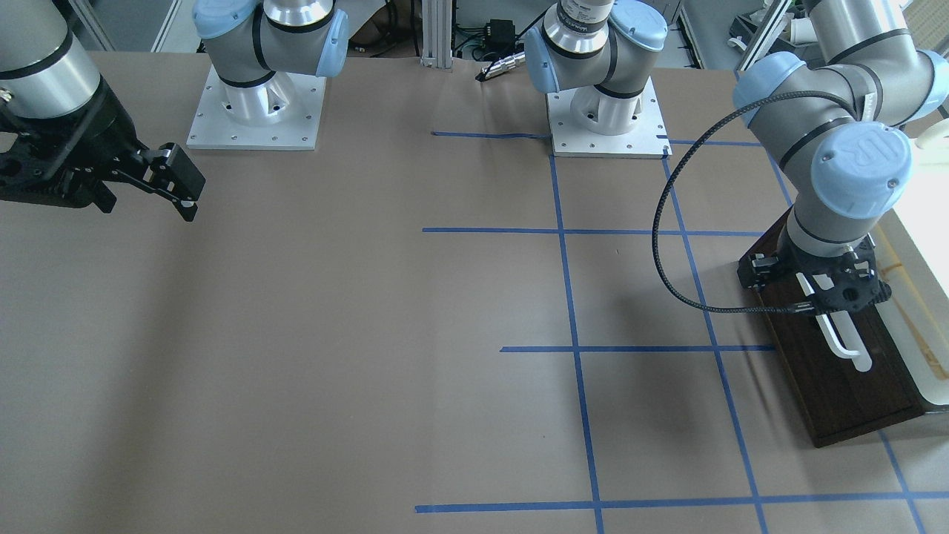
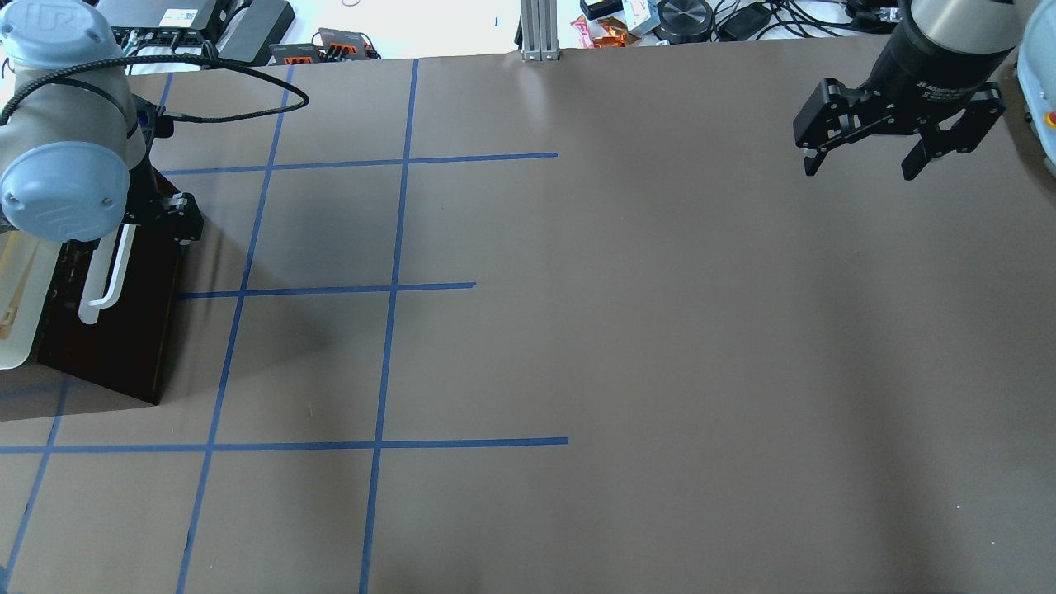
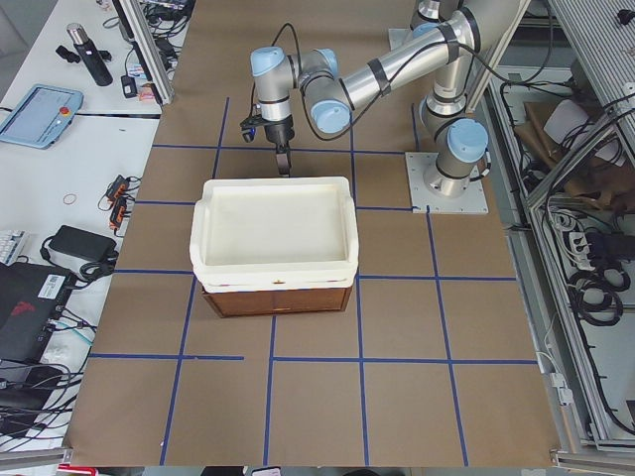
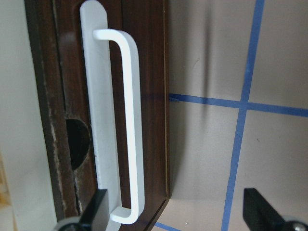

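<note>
A dark wooden box (image 1: pixel 827 391) with a cream lid or tray (image 3: pixel 275 230) on top stands on the taped table. A white bar handle (image 4: pixel 132 125) is fixed to its wooden face. My gripper hangs just above that face at the handle, seen at the box (image 2: pixel 163 213) in the top view. In the left wrist view its two fingers stand wide apart, open, the handle near the left finger and bare table and wood between them. The front view partly hides the fingertips behind the gripper body.
Another arm's black gripper (image 1: pixel 133 178) hangs at the left of the front view. Two robot bases (image 1: pixel 258 129) stand at the back. The middle of the table (image 2: pixel 643 327) is clear, gridded partly with blue tape.
</note>
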